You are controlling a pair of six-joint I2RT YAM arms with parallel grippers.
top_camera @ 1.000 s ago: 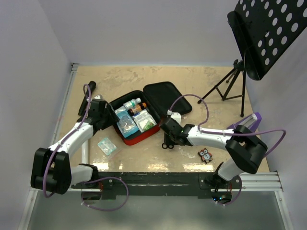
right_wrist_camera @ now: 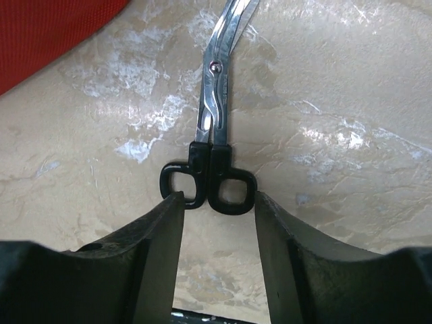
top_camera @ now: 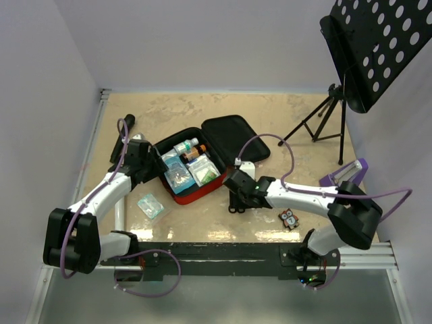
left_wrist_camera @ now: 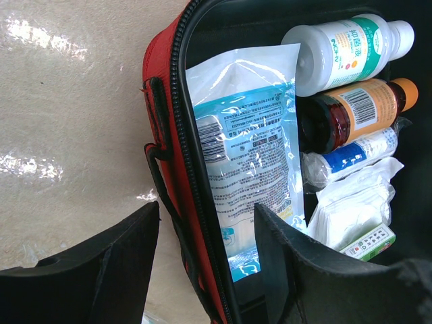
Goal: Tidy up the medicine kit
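The red medicine case [top_camera: 196,194] lies open, its black lid folded back. In the left wrist view it holds a blue-and-white packet [left_wrist_camera: 246,155], a white bottle [left_wrist_camera: 347,54], a brown bottle [left_wrist_camera: 358,115], a plastic-wrapped roll [left_wrist_camera: 354,156], white gauze [left_wrist_camera: 351,206] and a small green-and-white box [left_wrist_camera: 371,241]. My left gripper is open above the case's left wall, with nothing held. Scissors with black handles [right_wrist_camera: 214,165] lie on the table in front of the case. Over their handles stands my open right gripper, fingertips close to the handle loops, gripping nothing.
A clear packet [top_camera: 150,205] lies left of the case. On the right are a small owl-like item [top_camera: 289,219] and a purple holder [top_camera: 354,169]. A black stand [top_camera: 327,115] is at the back right. Table between scissors and front edge is clear.
My right arm shifted slightly right. The left arm and the case have stayed put, and the scissors have moved slightly toward the front.
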